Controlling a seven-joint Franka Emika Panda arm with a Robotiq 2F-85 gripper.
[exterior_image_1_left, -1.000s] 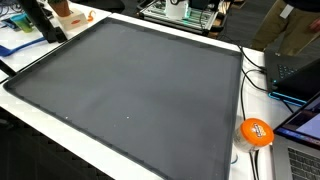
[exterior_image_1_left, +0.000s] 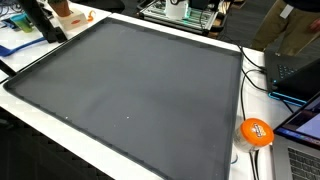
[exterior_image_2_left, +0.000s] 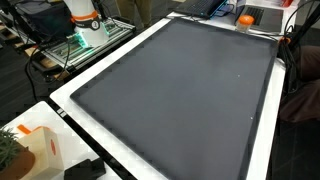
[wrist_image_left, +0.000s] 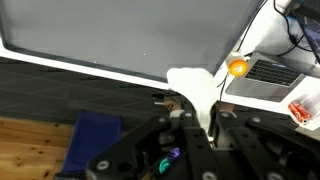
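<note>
A white object (wrist_image_left: 193, 90) of unclear kind sticks out from my gripper in the wrist view. The fingers are closed around its lower part, and its free end reaches over the near edge of the grey board (wrist_image_left: 150, 45). The board's dark surface (exterior_image_1_left: 130, 90) looks bare in both exterior views. In neither of those can I make out the gripper or what it holds.
An orange-topped container (exterior_image_1_left: 254, 133) stands beside the board, near a laptop (wrist_image_left: 262, 75) and loose cables. At the opposite side are a plant pot (exterior_image_2_left: 15, 155), a white-and-orange item (exterior_image_2_left: 40, 150) and a black object (exterior_image_2_left: 85, 169).
</note>
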